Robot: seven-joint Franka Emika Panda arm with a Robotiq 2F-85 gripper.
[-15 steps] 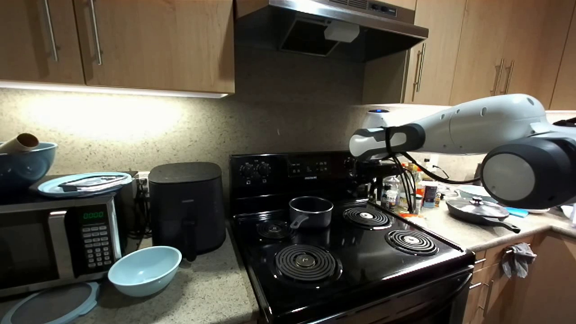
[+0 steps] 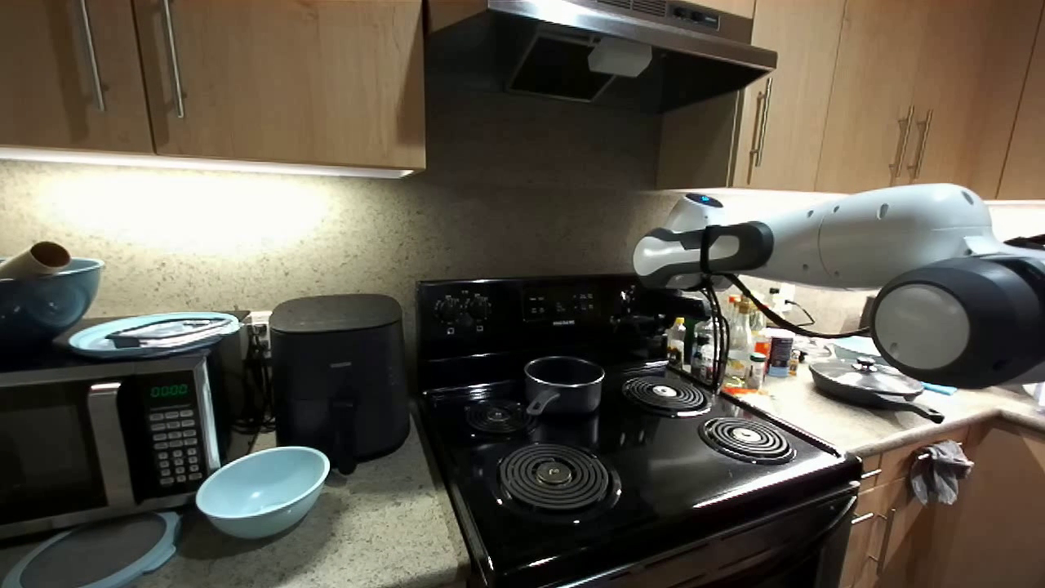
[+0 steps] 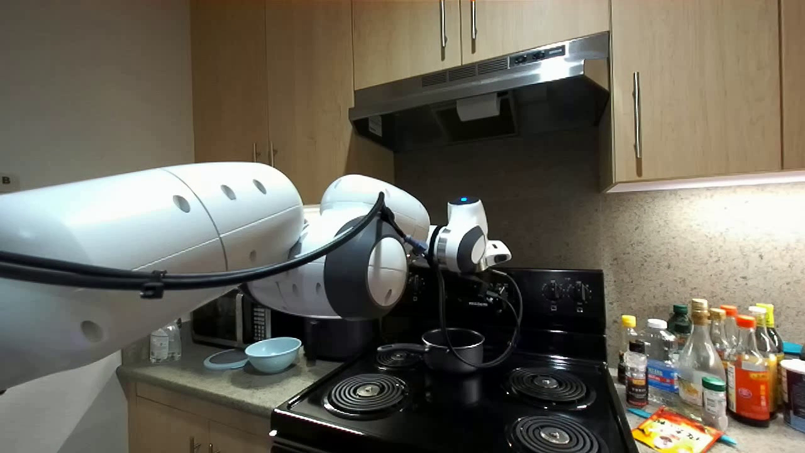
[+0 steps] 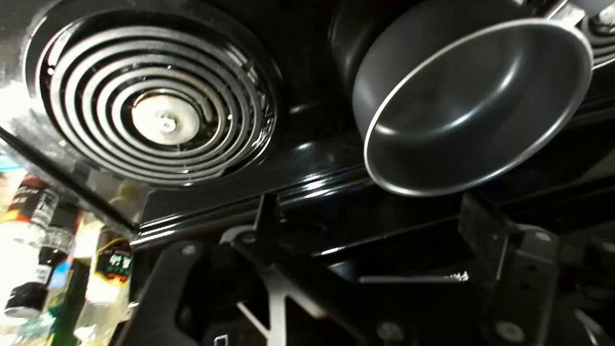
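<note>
My gripper is open, its two dark fingers wide apart with no object between them. It faces the stove's black back panel, where the control knobs are. In the exterior views the fingers are hard to make out against the dark panel. An empty dark saucepan stands upright between the two rear burners, its handle toward the front left. From the wrist, the saucepan shows at the upper right, clear of the fingers.
Bare coil burners occupy the stovetop. Bottles crowd the counter right of the stove, near a lidded pan. A light blue bowl, an air fryer and a microwave stand on the left. The range hood hangs overhead.
The arm has dipped slightly at its elbow and the wrist has tilted a little. Its hanging cables have shifted left. The saucepan and other objects have stayed put.
</note>
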